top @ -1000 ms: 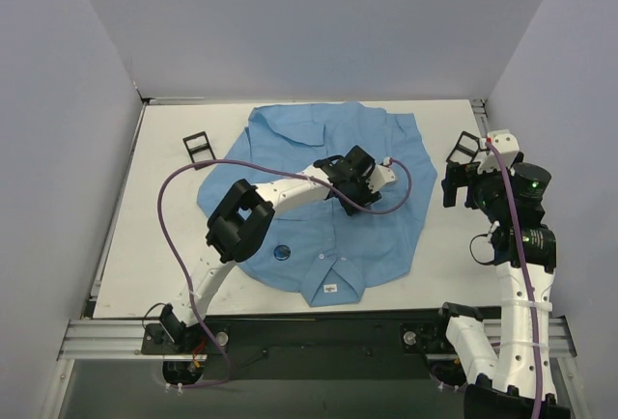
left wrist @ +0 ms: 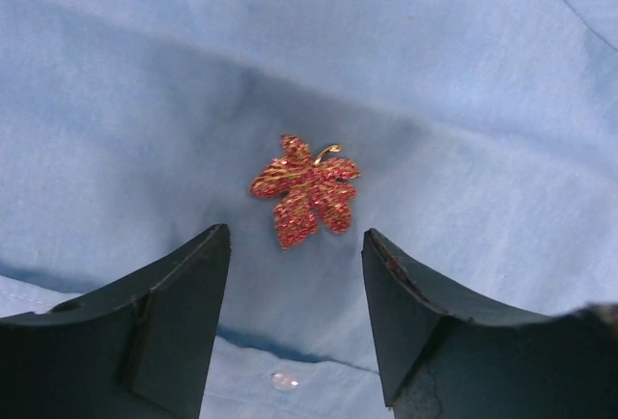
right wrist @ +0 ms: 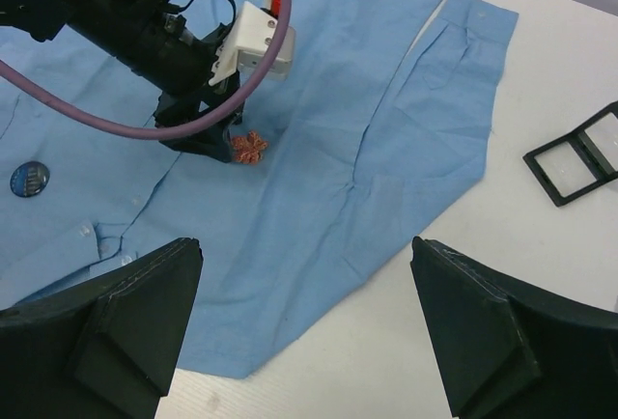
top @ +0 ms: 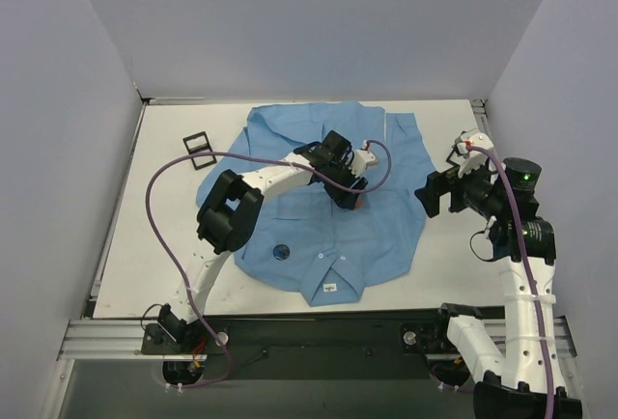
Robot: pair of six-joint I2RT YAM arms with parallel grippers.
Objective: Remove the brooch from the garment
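A light blue garment (top: 367, 245) lies spread on the white table. On it, in the left wrist view, sits a red glittery leaf-shaped brooch (left wrist: 307, 192) with a gold stem. My left gripper is just beside the brooch, its fingers apart with nothing seen held between them. In the top view that gripper partly hides the brooch, which also shows in the right wrist view (right wrist: 249, 146). My right gripper stands open off the garment's right side, over the table, holding nothing.
Black-framed square objects (right wrist: 575, 153) lie on the bare table at both sides of the garment. A dark round disc (top: 282, 252) sits on the garment toward the front. A cable loops over each arm.
My left gripper has shifted a little to the left, uncovering some of the brooch in the top view. My right gripper has moved left and toward the front.
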